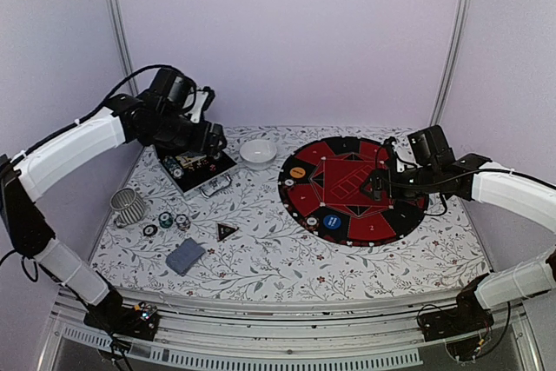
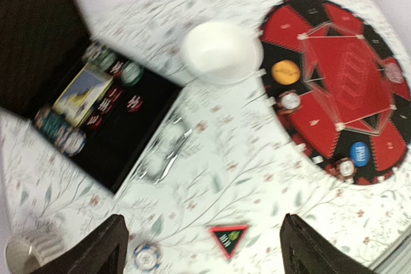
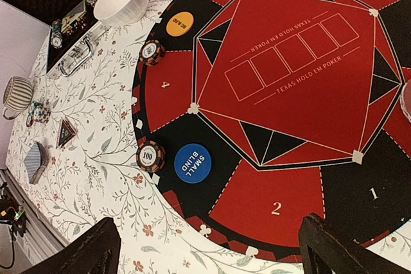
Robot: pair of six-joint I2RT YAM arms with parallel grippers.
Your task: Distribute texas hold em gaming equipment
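The round red and black poker mat point(image 1: 352, 180) lies on the right half of the table. On it are the yellow big blind disc point(image 3: 180, 24), the blue small blind disc point(image 3: 192, 163), and chip stacks near the 4 sector, one chip stack point(image 3: 151, 52) by the yellow disc and another chip stack point(image 3: 150, 156) by the blue. An open case point(image 2: 128, 120) at the left holds a card box point(image 2: 83, 94) and several chips. Above the case, my left gripper point(image 1: 213, 141) is open and empty. My right gripper point(image 1: 376, 182) hangs open over the mat, holding nothing.
A white bowl point(image 1: 258, 152) stands between case and mat. A striped cup point(image 1: 128, 206), chip stacks point(image 1: 182, 221), a black triangle point(image 1: 226, 230) and a blue-grey box point(image 1: 185, 255) occupy the left front. The front middle is clear.
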